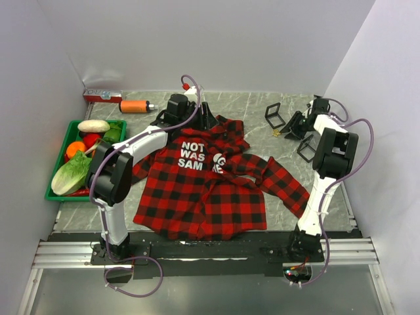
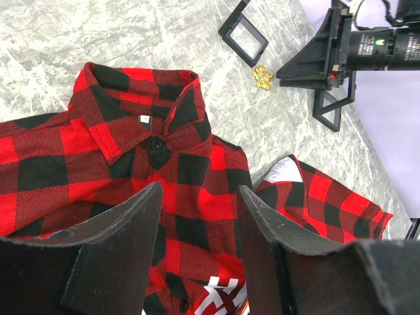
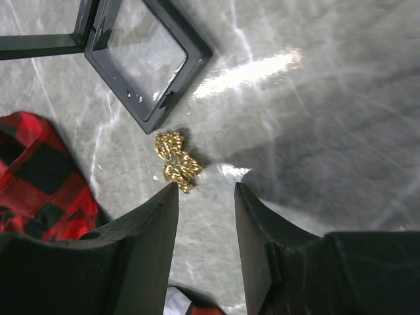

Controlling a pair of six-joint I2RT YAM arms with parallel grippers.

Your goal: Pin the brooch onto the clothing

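The gold brooch (image 3: 177, 161) lies on the grey marbled table beside a black frame, close to the tip of my right gripper's left finger but not between the fingers. My right gripper is open and empty. In the top view the brooch (image 1: 276, 132) shows as a small gold patch left of that gripper (image 1: 289, 126). A red and black checked shirt (image 1: 177, 197) is spread flat, collar (image 2: 141, 108) toward the back. Above its upper front hangs my left gripper, open, with only air between its fingers.
One black open frame stands beside the brooch, another (image 1: 306, 149) near the right arm. A green basket of vegetables (image 1: 49, 190) is at the left, with an orange cylinder (image 1: 134, 106) and a box (image 1: 103, 96) behind. Bare table lies between shirt and brooch.
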